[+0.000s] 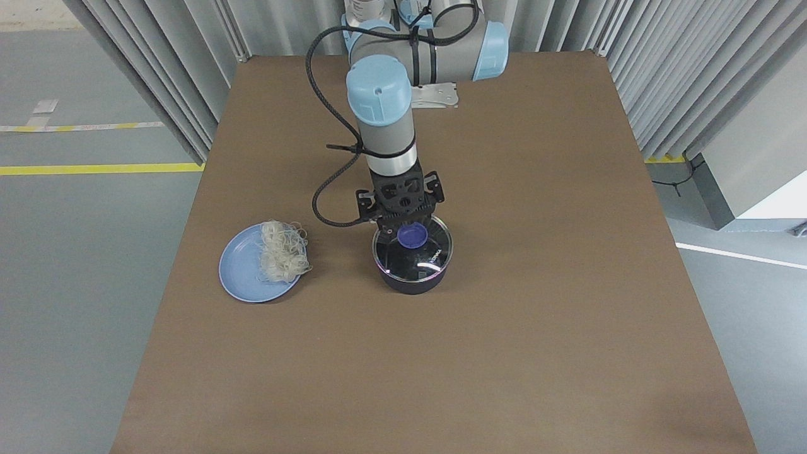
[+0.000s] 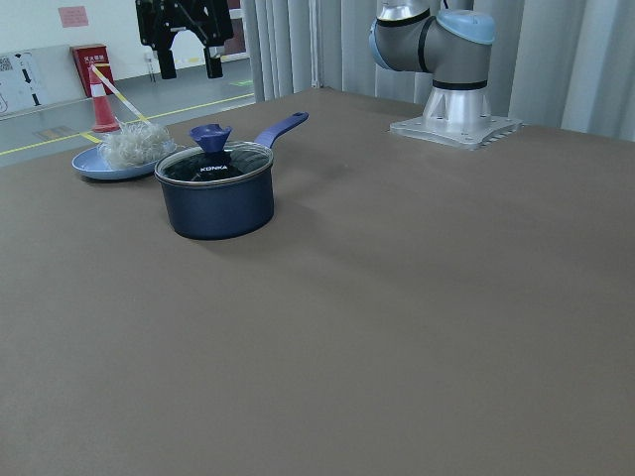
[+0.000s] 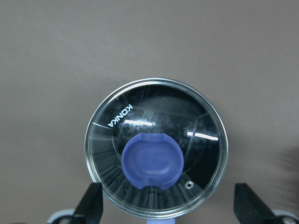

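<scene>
A dark blue pot stands on the table with its glass lid on and a blue knob at the lid's centre. My gripper hangs above the pot, open, its two fingers wide apart at either side of the lower wrist view with nothing between them. The pot's blue handle points toward the back, mostly covered by the arm in the front view. Left of the pot, a light blue plate carries a tangle of pale noodles.
The brown table is clear on the right and in front. The arm's base stands at the back edge. Grey curtains line the back.
</scene>
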